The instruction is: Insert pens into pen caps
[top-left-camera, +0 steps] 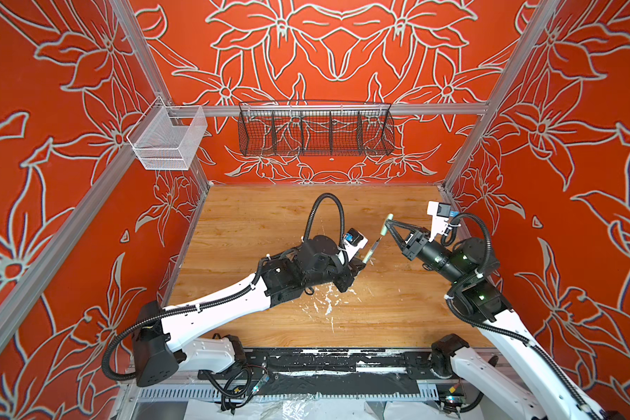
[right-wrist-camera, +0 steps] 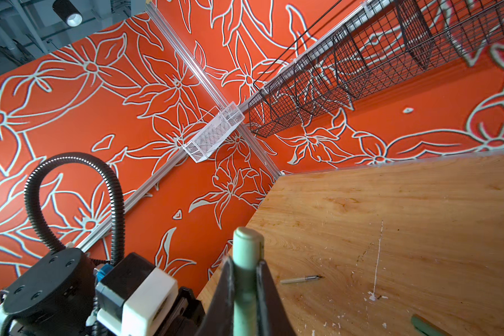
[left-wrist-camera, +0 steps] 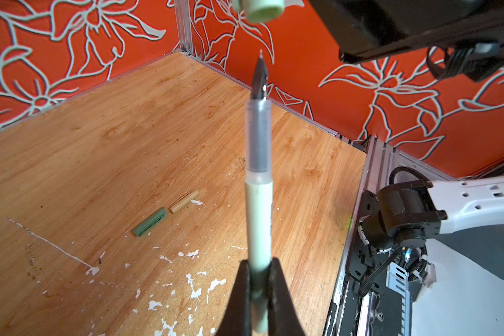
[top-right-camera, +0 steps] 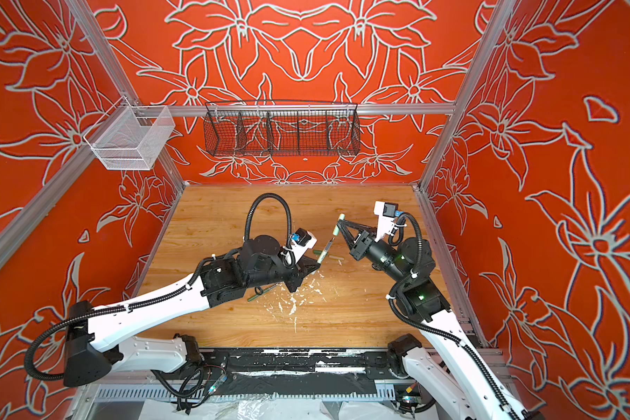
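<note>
A pale green pen (left-wrist-camera: 258, 212) stands upright in my left gripper, which is shut on its barrel, the dark tip pointing up. Just above that tip, apart from it, is a mint pen cap (left-wrist-camera: 260, 8), cut off by the top edge of the left wrist view. My right gripper is shut on this cap, which also shows in the top left view (top-left-camera: 386, 224), above and right of the pen's tip.
On the wooden table (top-left-camera: 259, 217) lie a dark green piece (left-wrist-camera: 149, 221), a tan piece (left-wrist-camera: 183, 200) and another pen (right-wrist-camera: 301, 279). A black wire basket (top-left-camera: 315, 129) and a white basket (top-left-camera: 168, 140) hang on the walls.
</note>
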